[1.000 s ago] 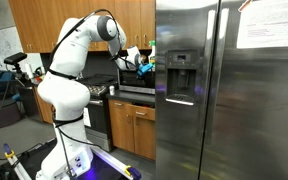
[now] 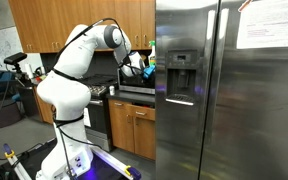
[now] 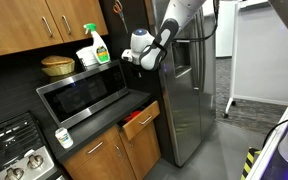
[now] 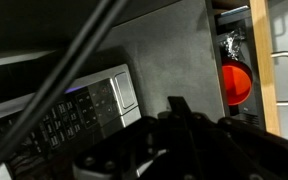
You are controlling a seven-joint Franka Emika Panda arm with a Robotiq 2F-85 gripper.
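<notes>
In the wrist view my gripper reaches in from the bottom as a dark shape, its fingers together. Nothing shows between them. Below the gripper lies the grey countertop (image 4: 172, 60). To the right, an open drawer (image 4: 267, 60) with a wooden front and metal handle holds a red bowl (image 4: 238, 82) and something shiny. The microwave's keypad (image 4: 69, 122) and handle are on the left. In exterior view 2 the white arm (image 3: 156, 50) hangs above the counter by the microwave (image 3: 79, 100), over the open drawer (image 3: 139, 123).
A steel fridge (image 2: 184, 110) stands close beside the arm. Wooden cabinets (image 3: 24, 25) are overhead. On top of the microwave are a basket (image 3: 58, 66) and a green spray bottle (image 3: 101, 42). A white cup (image 3: 63, 137) stands on the counter near the stove (image 3: 19, 172).
The hand has shifted slightly down and to the right in exterior view 1, and its tilt has changed. The surroundings look the same.
</notes>
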